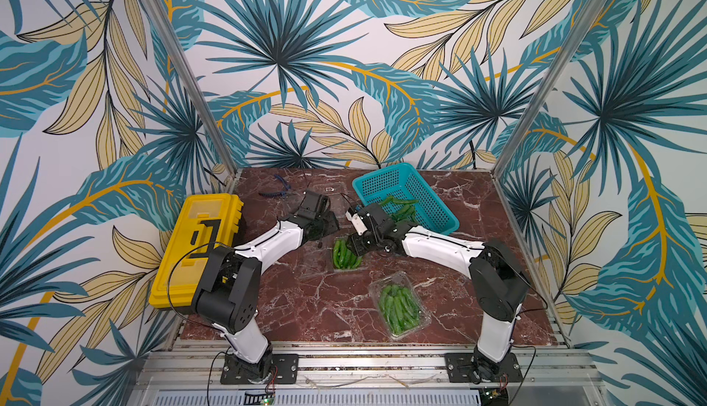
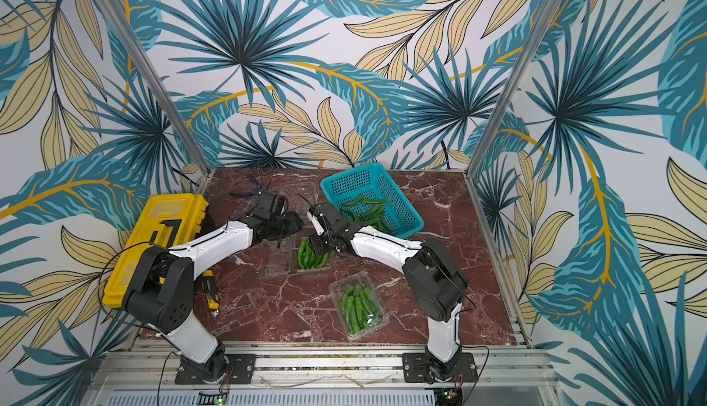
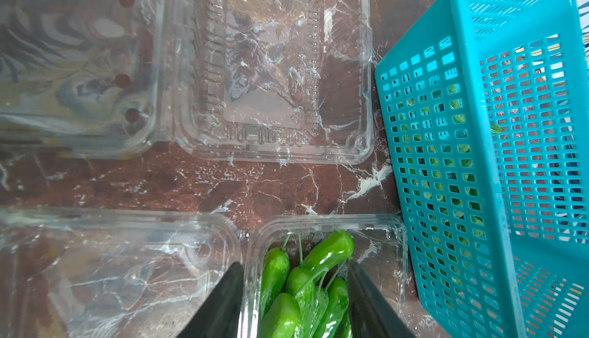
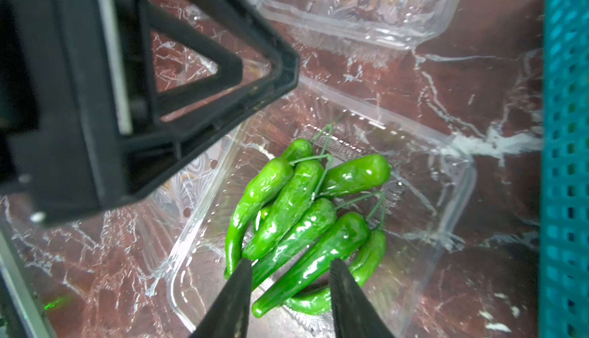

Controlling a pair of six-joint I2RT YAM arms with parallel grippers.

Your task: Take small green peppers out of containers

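Several green peppers point(image 4: 294, 233) lie in an open clear plastic container point(image 4: 423, 258) in the middle of the table. Above them my right gripper stands open, its fingers apart and nothing held. My left gripper is open too, higher and to the left, with empty space between its fingers. A second clear container point(image 1: 398, 304) full of green peppers sits near the front edge. The teal basket point(image 1: 442, 210) at the back right holds more peppers point(image 2: 364, 210), partly hidden by the right arm in the top left view.
An empty clear container point(image 3: 270, 62) with its lid open lies behind the pepper container. The yellow toolbox point(image 1: 195, 244) fills the left side. Pliers point(image 1: 276, 187) lie at the back left, and a yellow-black tool point(image 2: 210, 293) rests beside the toolbox.
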